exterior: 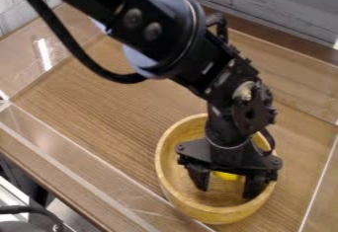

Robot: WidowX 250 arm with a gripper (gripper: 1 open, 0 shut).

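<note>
A round tan bowl (211, 206) rests on the wooden table at the lower right. My black gripper (227, 177) reaches down from the upper left into it, its fingers open and spread to either side within the bowl. A small yellow object (226, 175) shows between the fingers, mostly hidden by the gripper, so whether they touch it cannot be told.
The wooden table (93, 117) is clear to the left and right of the bowl. A wall or raised board runs along the back. Black cabling shows at the lower left edge.
</note>
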